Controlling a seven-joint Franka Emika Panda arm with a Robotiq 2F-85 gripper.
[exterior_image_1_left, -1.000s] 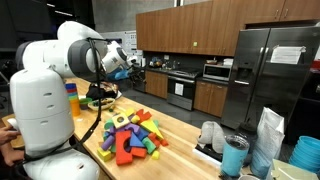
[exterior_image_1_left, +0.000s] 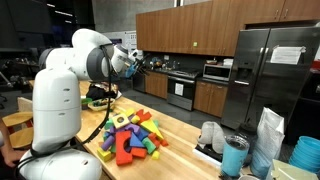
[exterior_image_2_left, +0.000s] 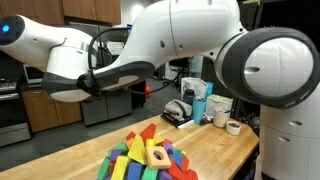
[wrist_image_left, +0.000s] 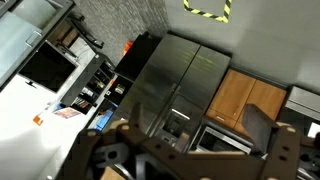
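Observation:
Across the wooden table lies a pile of coloured blocks (exterior_image_1_left: 129, 136), red, green, blue, yellow and purple, in several shapes. From the other side the same blocks (exterior_image_2_left: 148, 157) show at the bottom, with a light square block (exterior_image_2_left: 158, 156) having a hole on top. High above the table, the white arm (exterior_image_1_left: 93, 50) reaches over, well clear of the pile. My gripper is open in the wrist view, its dark fingers (wrist_image_left: 262, 124) spread wide with nothing between them. No blocks appear in that view, which faces the kitchen.
To the right of exterior view 1 stand a blue bin (exterior_image_1_left: 234, 154), a white bag (exterior_image_1_left: 268, 137), a teal container (exterior_image_1_left: 306, 153) and a grey appliance (exterior_image_1_left: 212, 136). Bare table (exterior_image_1_left: 181, 150) lies between them and the blocks. Fridge (exterior_image_1_left: 265, 76) and stove (exterior_image_1_left: 181, 90) are farther back.
The arm has swung and risen in exterior view 1, and now covers the coloured stack at the far left that showed earlier. The block pile looks unchanged.

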